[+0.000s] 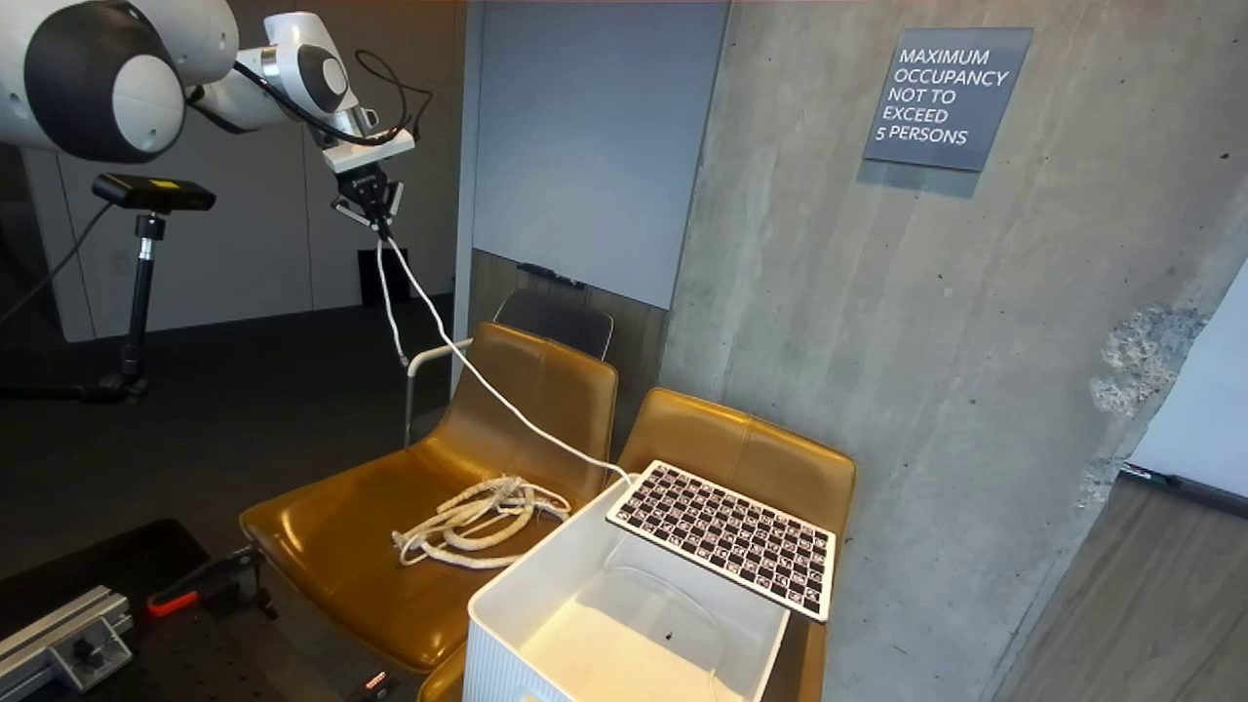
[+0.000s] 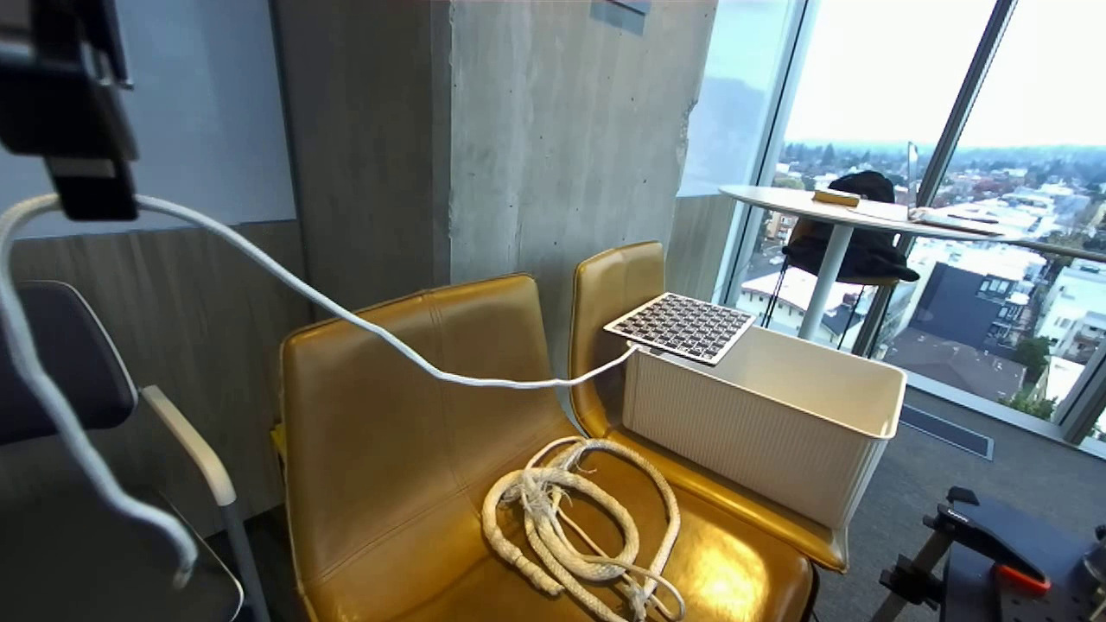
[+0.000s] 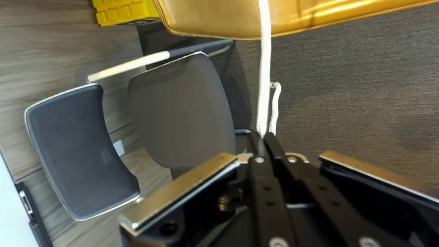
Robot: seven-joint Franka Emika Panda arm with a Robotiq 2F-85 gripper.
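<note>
High above the chairs, my gripper (image 1: 383, 229) is shut on a thin white cord (image 1: 506, 406). In the wrist view the cord (image 3: 265, 66) runs into the closed fingertips (image 3: 271, 142), and a short loose end hangs beside it. The long part slopes down to the near corner of a white ribbed bin (image 2: 746, 430), by the edge of a black-and-white checkered board (image 1: 731, 538). That board rests across the bin's rim. The cord's far end is hidden at or under the board. In exterior view 2 the gripper (image 2: 95, 202) is cut off at the upper left.
A coil of thick off-white rope (image 2: 581, 518) lies on the brown chair (image 1: 351, 526) left of the bin. Behind stands a grey chair (image 3: 181, 107) with an armrest. A camera on a stand (image 1: 152, 193) is near the arm. Open air surrounds the gripper.
</note>
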